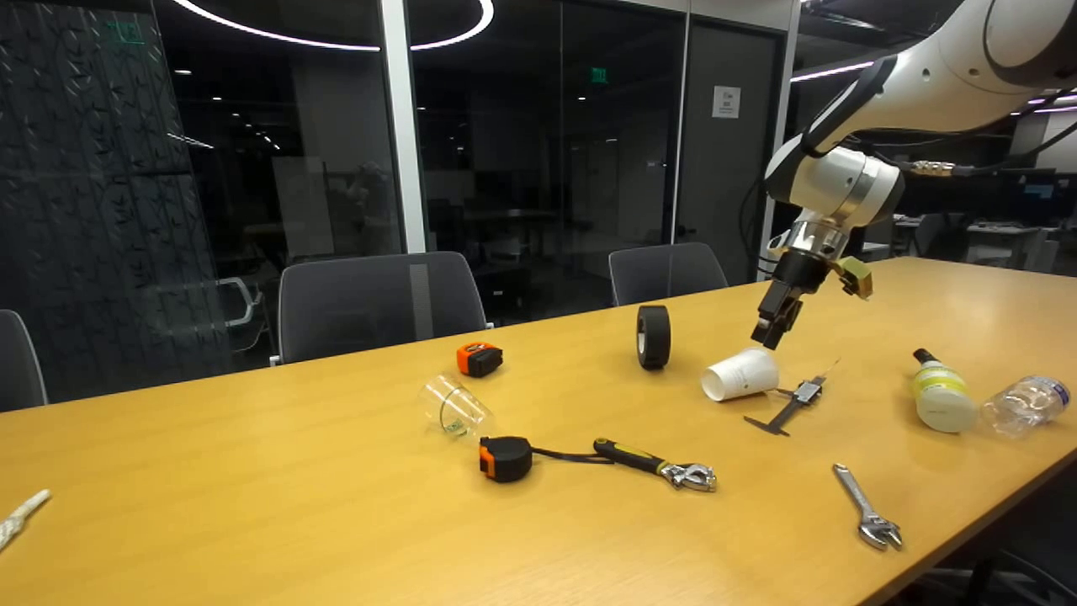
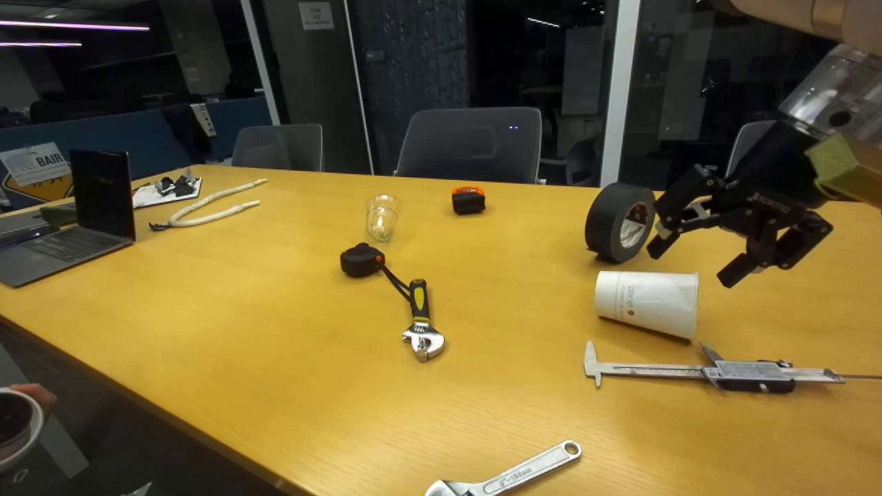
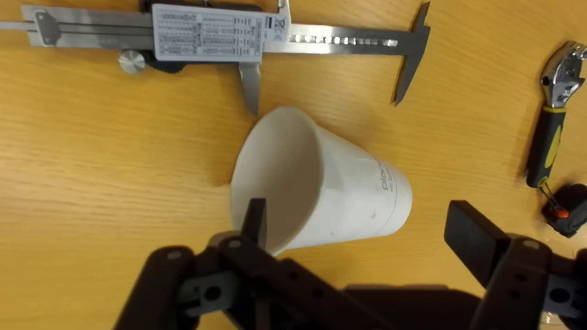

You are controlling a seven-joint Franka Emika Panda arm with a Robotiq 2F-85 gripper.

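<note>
A white paper cup (image 1: pixel 742 374) lies on its side on the wooden table. In the wrist view, the cup (image 3: pixel 355 189) has its wide mouth toward the left finger and its narrow base toward the right. My gripper (image 2: pixel 694 260) hangs just above and behind the cup, fingers spread wide with nothing held. From the wrist, the gripper shows one dark finger (image 3: pixel 254 222) overlapping the cup's mouth and the other finger (image 3: pixel 474 239) beyond its base. Whether a finger touches the cup, I cannot tell.
Close to the cup lie a digital caliper (image 2: pixel 661 370) and, upright, a black tape roll (image 2: pixel 616 223). Farther off are a yellow-black wrench (image 1: pixel 646 461), a tape measure (image 1: pixel 506 459), a clear cup (image 1: pixel 454 406), a silver wrench (image 1: pixel 868 510) and bottles (image 1: pixel 944 394).
</note>
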